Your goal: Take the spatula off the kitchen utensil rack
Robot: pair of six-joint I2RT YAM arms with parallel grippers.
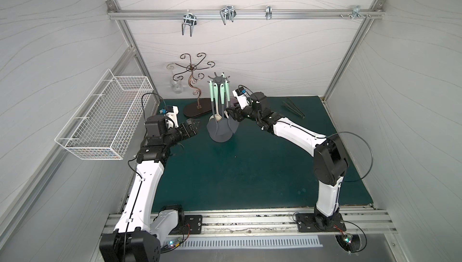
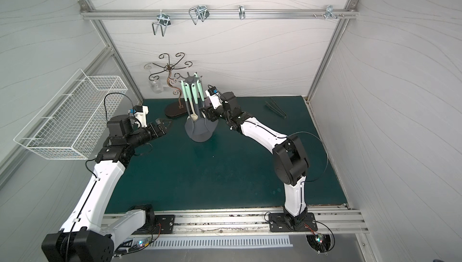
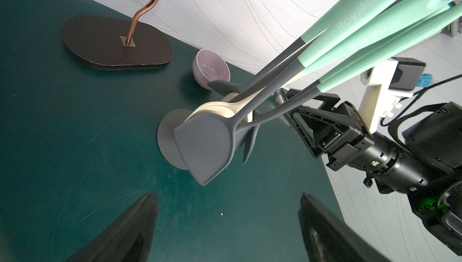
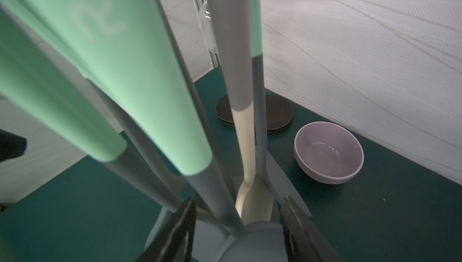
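Note:
The kitchen utensil rack (image 1: 219, 77) stands mid-back with several mint-handled grey and cream utensils hanging from it. In the left wrist view a wide grey spatula head (image 3: 204, 141) is at the front. My left gripper (image 1: 194, 125) is open to the rack's left, nothing between its blurred fingers. My right gripper (image 1: 232, 112) is at the rack's right side, against or very near the handles; in the right wrist view its blurred fingertips (image 4: 238, 214) stand apart around a grey shaft; contact cannot be told.
A scroll metal stand (image 1: 195, 108) is at back left, a purple bowl (image 4: 328, 151) behind the rack, a white wire basket (image 1: 105, 117) on the left wall, thin dark rods (image 1: 293, 108) at back right. The front table is clear.

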